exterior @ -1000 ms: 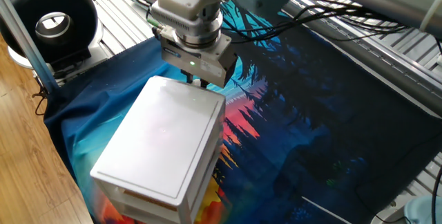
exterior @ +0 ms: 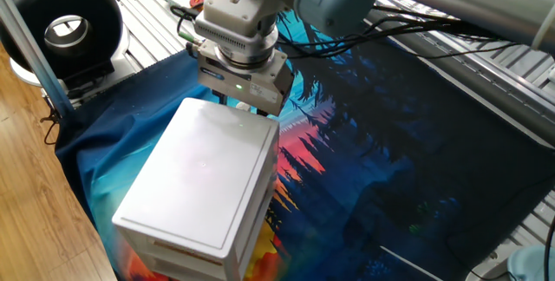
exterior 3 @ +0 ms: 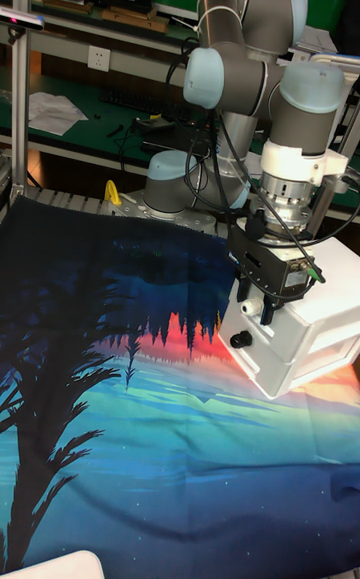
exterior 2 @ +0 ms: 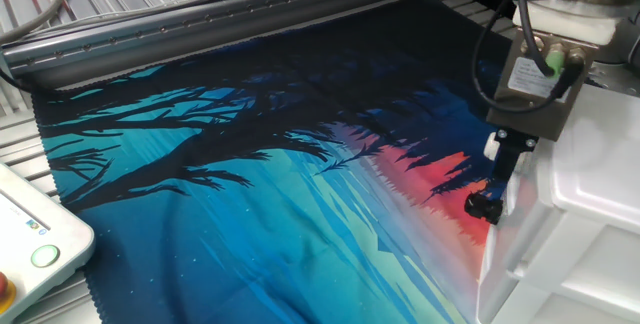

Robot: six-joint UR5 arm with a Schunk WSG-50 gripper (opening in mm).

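Note:
A white plastic drawer cabinet point(exterior: 198, 173) stands upright on the printed cloth. My gripper point(exterior: 242, 107) points down at the cabinet's far end in exterior view 1, its fingers apart and partly hidden by the cabinet's top edge. From the opposite side, a black finger point(exterior 2: 512, 154) hangs close beside the white cabinet wall point(exterior 2: 590, 174); whether it touches cannot be told. In exterior view 3 the gripper point(exterior 3: 255, 305) is at the left face of the cabinet point(exterior 3: 309, 328), its fingers on either side of the white upper knob. I see nothing held.
The colourful cloth point(exterior 2: 260, 194) covers the table and is bare over a wide area beside the cabinet. A pendant with a red button point(exterior 2: 35, 234) lies at the cloth's edge. A black ring-shaped object point(exterior: 65, 25) stands at the far left.
My gripper has moved slightly down in exterior view 1, and its fingers have spread from close together to wider apart. The cabinet has shifted very slightly left.

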